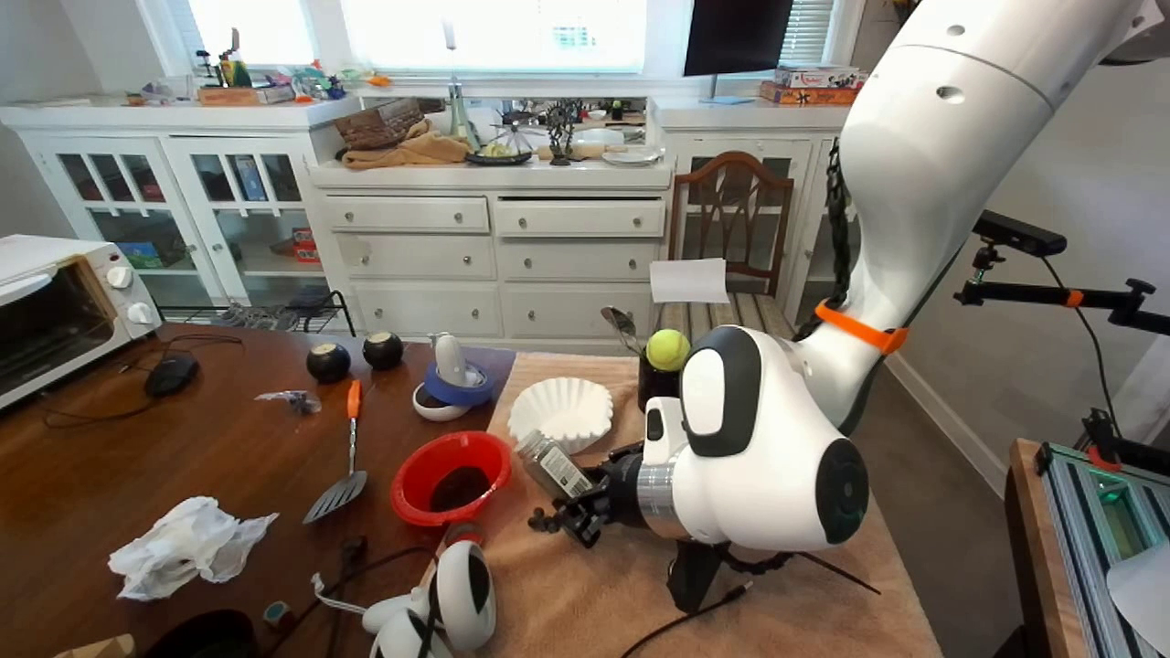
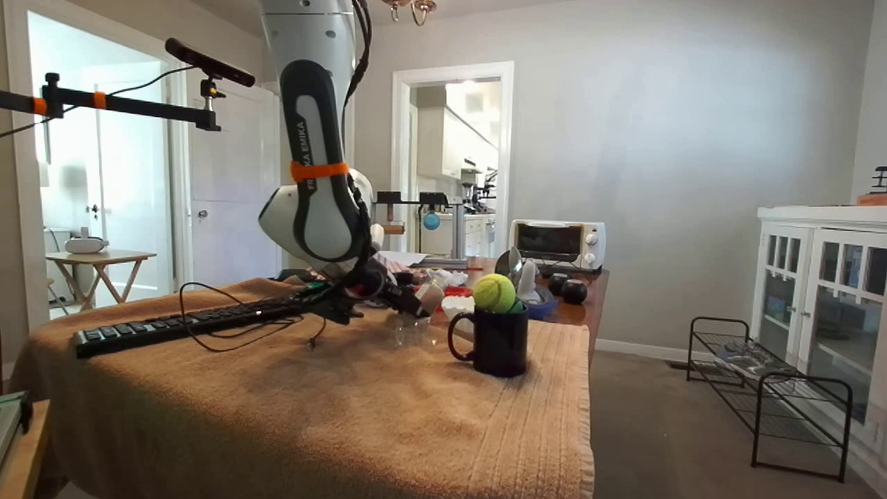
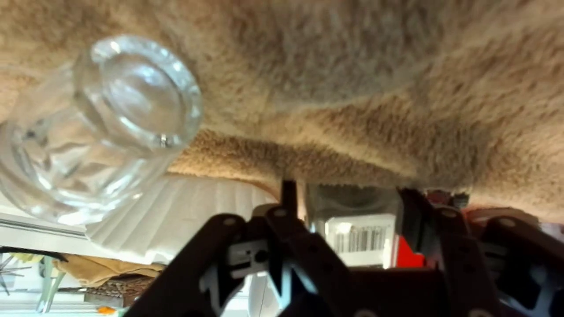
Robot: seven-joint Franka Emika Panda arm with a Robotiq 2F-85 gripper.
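A clear jar (image 1: 556, 466) with a white barcode label lies tilted between the red bowl (image 1: 400, 493) and the white fluted dish (image 1: 561, 411). In the wrist view, my gripper stands part open around the jar, its label facing the camera. A narrow gap shows between the left finger and the jar; the right finger is close against its other side. What supports the jar's far end is hidden. A clear drinking glass (image 3: 140, 95) looms at the upper left of the wrist view, outside the fingers.
Behind the gripper stands a black mug (image 2: 503, 345) holding a tennis ball (image 2: 495, 292). A white VR controller (image 1: 466, 598) sits near the front, and a keyboard (image 2: 191, 320) lies on the tan towel (image 2: 374, 399). The towel's near right part is clear.
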